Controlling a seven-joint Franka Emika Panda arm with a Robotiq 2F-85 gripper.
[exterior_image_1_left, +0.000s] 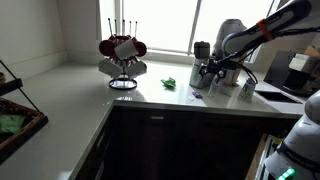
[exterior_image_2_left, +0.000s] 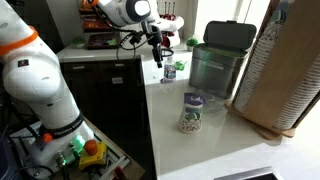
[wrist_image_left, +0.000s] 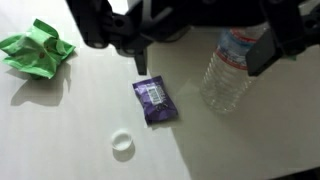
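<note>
My gripper is open above the counter, its two dark fingers wide apart in the wrist view. Close by the right finger stands a clear plastic bottle (wrist_image_left: 228, 72) with a red and blue label, partly covered by that finger. Below the gap lies a small purple packet (wrist_image_left: 155, 100), with a round white cap (wrist_image_left: 121, 140) beside it. A crumpled green bag (wrist_image_left: 38, 50) is at the left of that view. From outside, the gripper (exterior_image_1_left: 211, 74) hangs over the counter's right part, near the purple packet (exterior_image_1_left: 196, 95).
A mug rack (exterior_image_1_left: 122, 70) stands farther left on the white counter. Behind the gripper is a grey bin (exterior_image_2_left: 218, 70). A labelled container (exterior_image_2_left: 190, 115) stands nearer the camera in exterior view 2. Open counter lies left of the green bag (exterior_image_1_left: 168, 82).
</note>
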